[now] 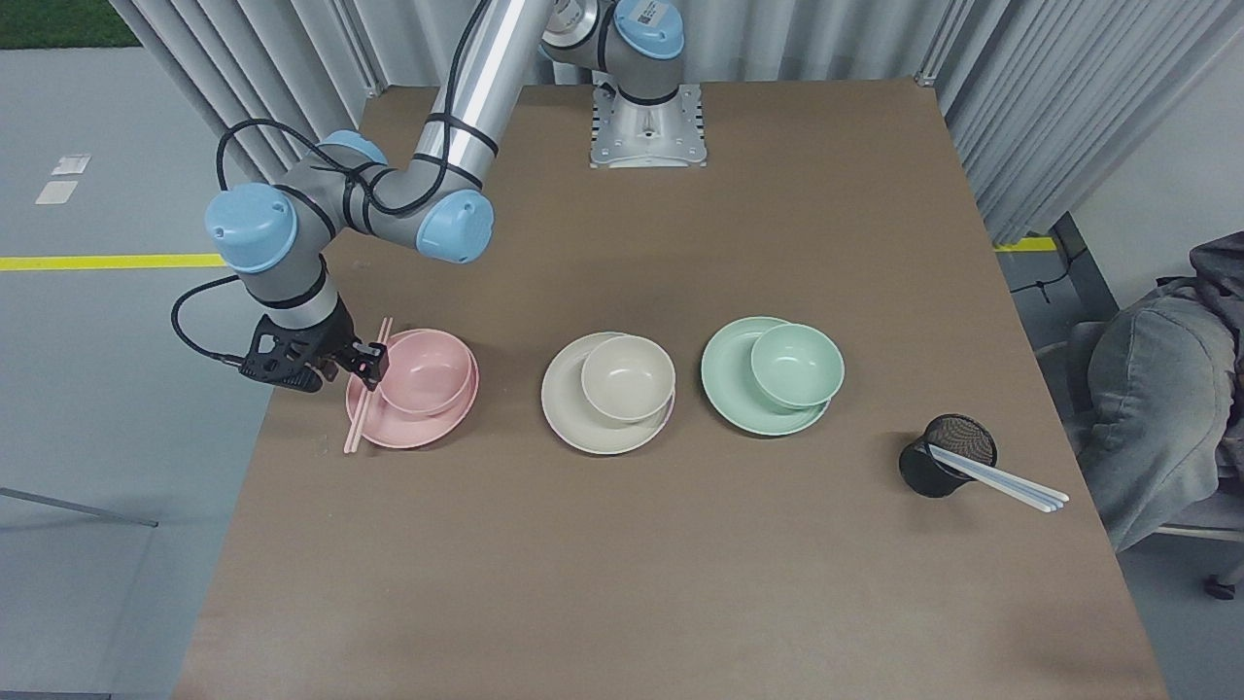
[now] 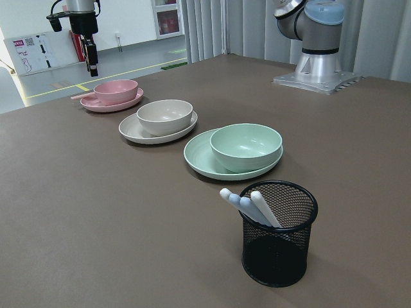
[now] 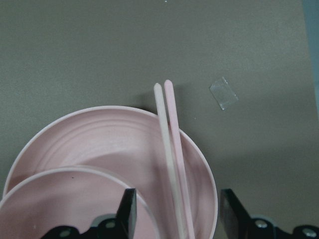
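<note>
My gripper is open over the left end of the table, above a pink plate (image 1: 404,428) that holds a pink bowl (image 1: 426,373). Two pink chopsticks (image 1: 361,419) lie across that plate beside the bowl, passing between my fingers in the wrist view, with nothing gripped. A small clear square (image 3: 224,93) lies on the table beside their tips.
A white plate (image 1: 570,414) with a white bowl (image 1: 629,377) stands mid-table, a green plate (image 1: 728,385) with a green bowl (image 1: 798,366) right of it. A black mesh cup (image 2: 275,250) holds pale chopsticks (image 1: 1000,476). The front of the table (image 1: 653,583) is clear.
</note>
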